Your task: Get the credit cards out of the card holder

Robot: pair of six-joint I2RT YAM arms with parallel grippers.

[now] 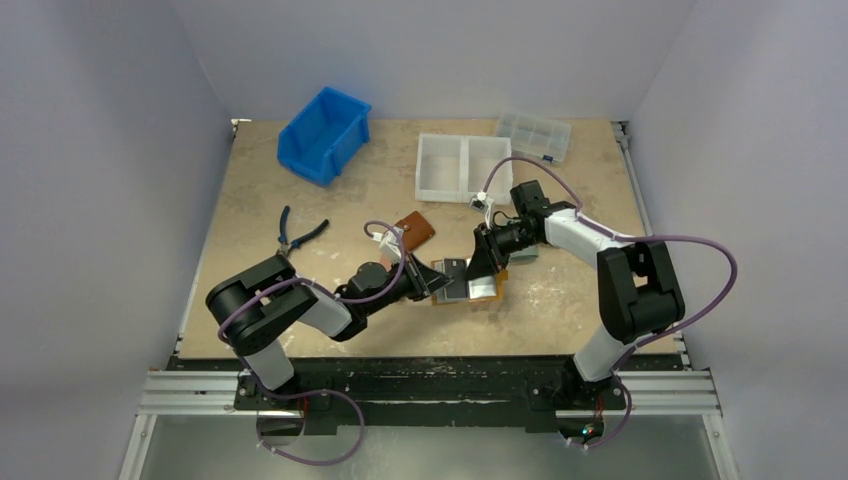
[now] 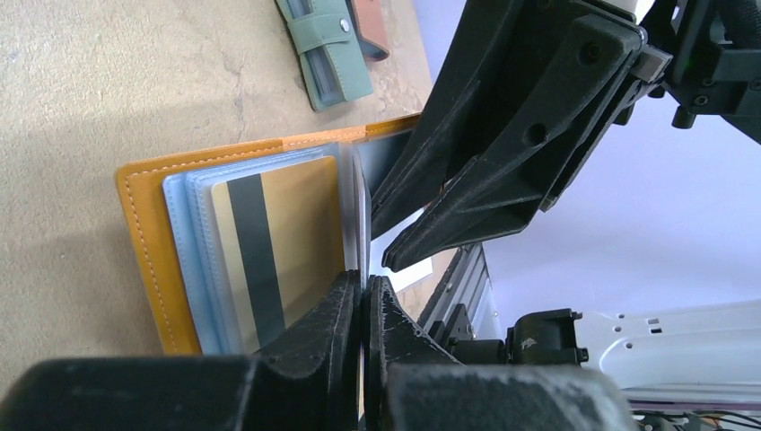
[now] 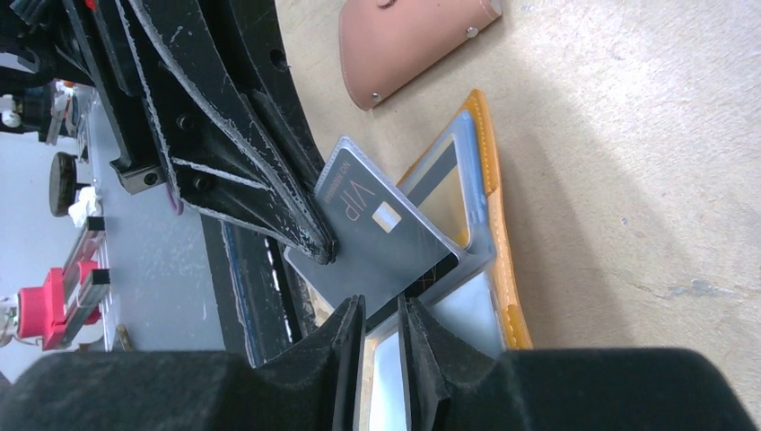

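Observation:
The orange card holder [image 2: 148,247] lies open with pale blue sleeves [image 2: 190,260] and a gold card with a dark stripe [image 2: 296,224]. My left gripper is shut on an upright sleeve with card; in the right wrist view a dark VIP card [image 3: 359,233] shows there, tilted, beside the left fingers. My right gripper hovers over the holder's right half, its fingertips at the VIP card's lower edge, narrowly apart; whether anything is between them I cannot tell.
A brown holder [image 1: 415,229], a pink holder [image 3: 408,45] and a green holder [image 2: 328,54] lie nearby. Pliers [image 1: 300,235] are at left; a blue bin [image 1: 320,140], white tray [image 1: 440,165] and clear box [image 1: 535,135] stand at the back.

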